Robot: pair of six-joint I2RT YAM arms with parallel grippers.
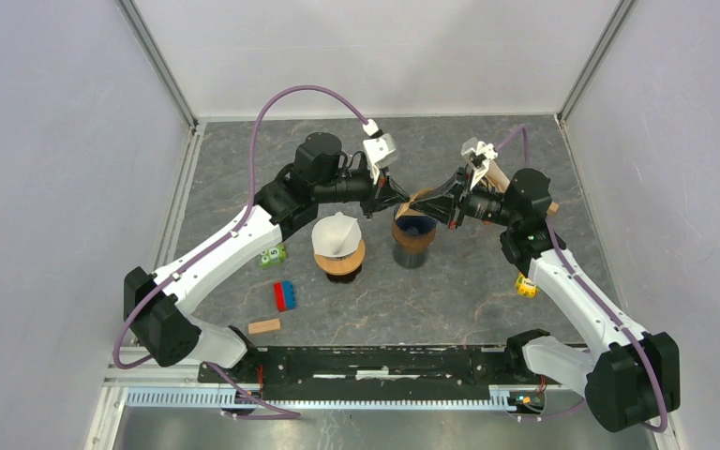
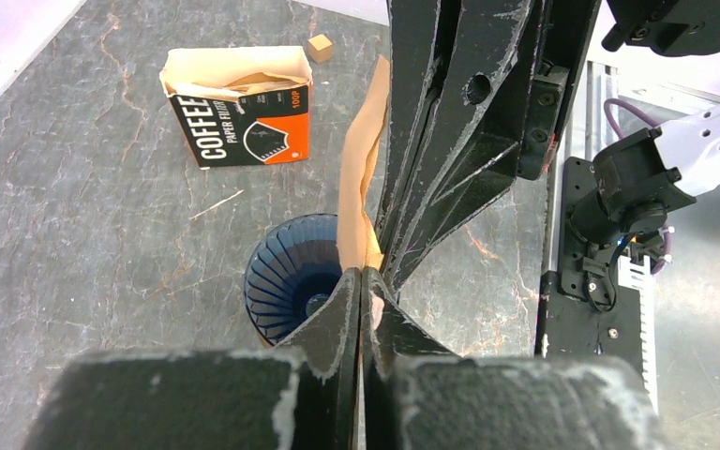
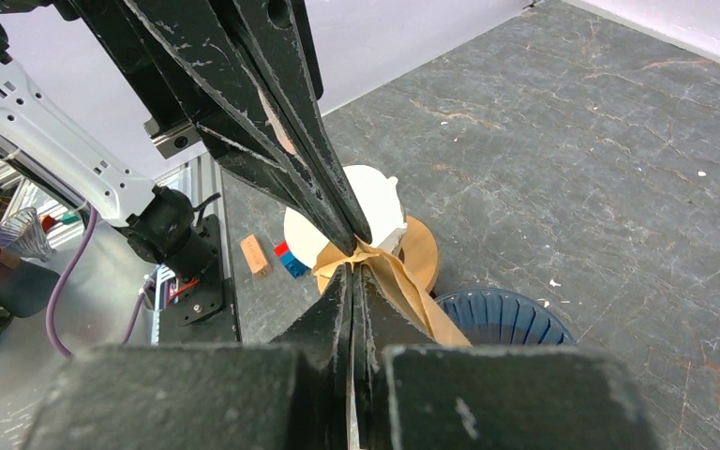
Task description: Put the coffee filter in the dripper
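The brown paper coffee filter (image 2: 359,173) is held above the dark blue ribbed dripper (image 2: 286,272), outside its bowl. My left gripper is shut on the filter's edge, with the paper standing up from its fingertips. Right beside it, my right gripper is shut, its tips touching the crumpled filter (image 3: 398,277); whether paper is pinched between them is hidden. From above, both grippers meet over the back of the dripper (image 1: 418,225), which sits in a clear, brown-tinted vessel (image 1: 411,256). The arms partly cover the filter there.
Left of the dripper stands a white cone-shaped piece (image 1: 337,234) on a wooden collar (image 1: 347,261). An open coffee filter box (image 2: 248,131) and a small wooden block (image 2: 320,48) lie on the right side. Red-blue bricks (image 1: 285,295) lie front left. The front middle is clear.
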